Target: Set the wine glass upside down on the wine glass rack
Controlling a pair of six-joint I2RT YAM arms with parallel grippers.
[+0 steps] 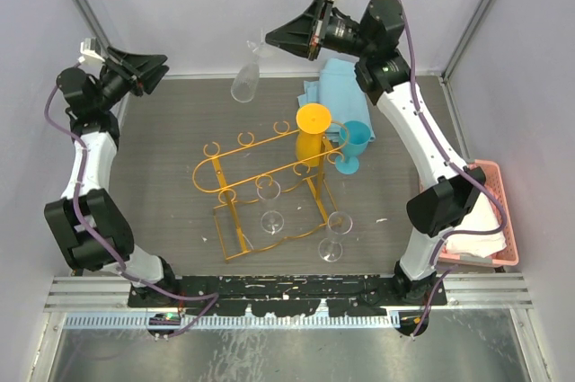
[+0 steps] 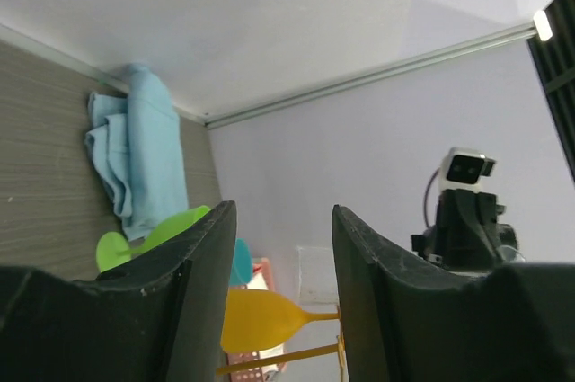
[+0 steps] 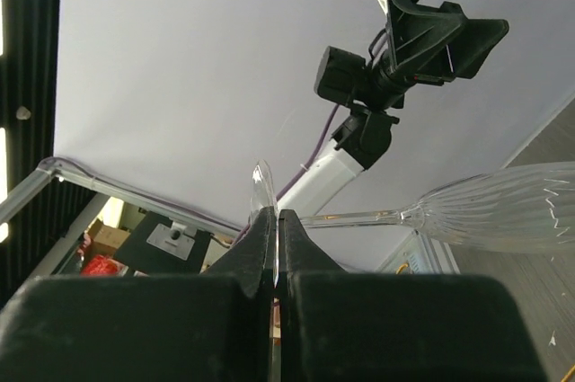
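Observation:
A clear wine glass [image 1: 246, 78] hangs in the air above the table's back, bowl downward and slightly tilted in the top view, held at its base by my shut right gripper [image 1: 269, 39]; its ribbed bowl [image 3: 494, 207] extends right in the right wrist view. The orange rack [image 1: 260, 175] stands mid-table, with a yellow goblet [image 1: 313, 121] at its right end. My left gripper [image 1: 155, 76] is open at the far left, empty.
A blue cloth [image 1: 341, 94] lies at the back right, a blue goblet [image 1: 356, 139] beside the rack. Two clear glasses [image 1: 331, 238] stand at the front. A pink basket [image 1: 499, 247] is at the right. The left table area is clear.

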